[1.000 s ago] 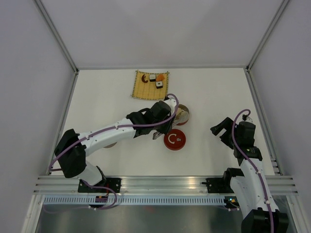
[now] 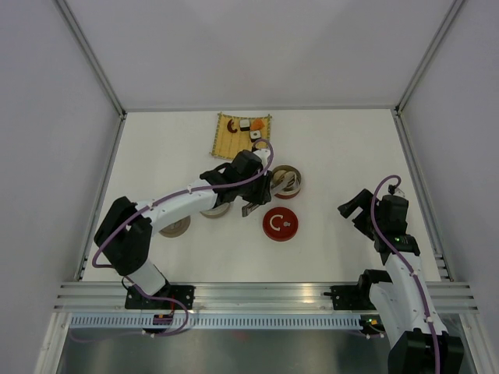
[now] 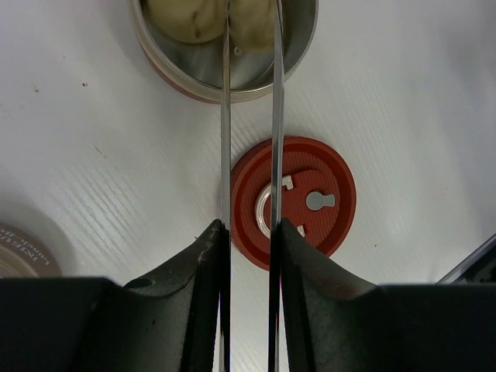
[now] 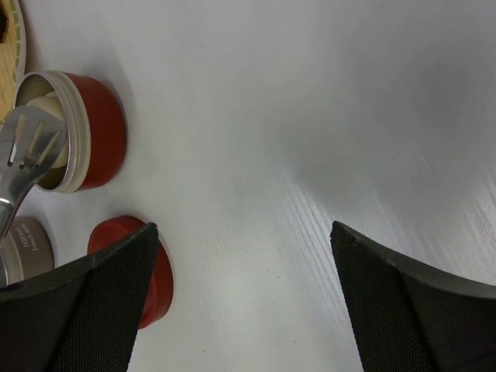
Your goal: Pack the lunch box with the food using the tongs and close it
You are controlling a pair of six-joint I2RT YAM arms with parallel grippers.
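My left gripper (image 2: 265,187) is shut on metal tongs (image 4: 25,159), whose slotted ends reach into the red lunch container (image 4: 105,132). In the left wrist view, pale round food (image 3: 182,15) lies in that container (image 3: 194,85), partly between the long arms of the tongs. The red lid (image 2: 280,224) lies on the table just in front of the container. My right gripper (image 2: 359,206) hangs open over the right side of the table, holding nothing.
A bamboo mat (image 2: 230,144) with several sushi-like pieces lies at the back. Steel containers (image 2: 175,228) stand at the left, partly under the left arm. The table's right half is clear apart from the right arm.
My left arm has shifted back and slightly left, with the tongs still over the red container. The right arm has not visibly moved.
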